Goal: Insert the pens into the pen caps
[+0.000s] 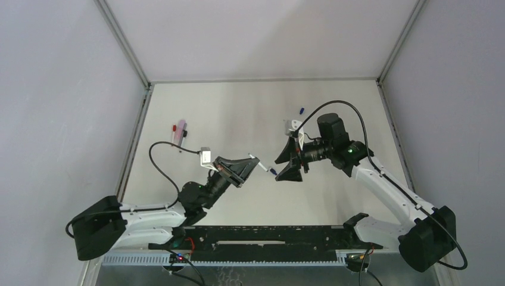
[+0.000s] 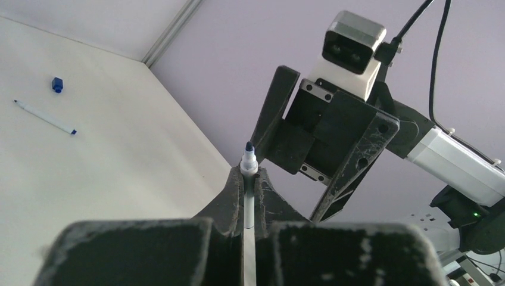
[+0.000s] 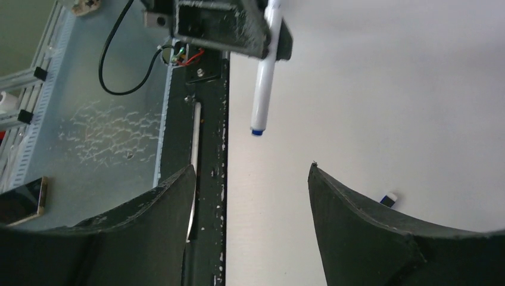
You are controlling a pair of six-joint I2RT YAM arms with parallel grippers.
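Observation:
My left gripper (image 1: 250,162) is shut on a white marker (image 2: 248,190), held upright in the left wrist view with its dark tip bare. My right gripper (image 1: 283,168) stands open just right of it; in the right wrist view the marker hangs beyond and above its empty fingers. A blue-and-white piece, apparently a cap (image 3: 388,200), lies on the table below. Another blue cap (image 2: 57,84) and a white pen (image 2: 45,117) lie farther back. At the left of the table lie several pens (image 1: 181,134), red, pink and dark.
The white table (image 1: 238,107) is mostly clear, enclosed by pale walls. A black rail (image 1: 208,235) runs along its near edge.

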